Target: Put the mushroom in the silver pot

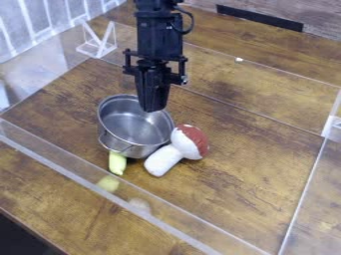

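The silver pot stands upright left of centre, and its visible inside looks empty. Against its right side lies the mushroom, outside the pot on the table: a red cap at the upper right, a thick white stem pointing down-left. My black gripper hangs above the pot's back right rim, apart from the mushroom. Nothing shows between its fingers; dark and small as they are, I cannot tell how far apart they stand.
A pale green-yellow item lies at the pot's front, close to the clear front wall. A clear plastic bracket stands at the back left. The wooden table is free on the right.
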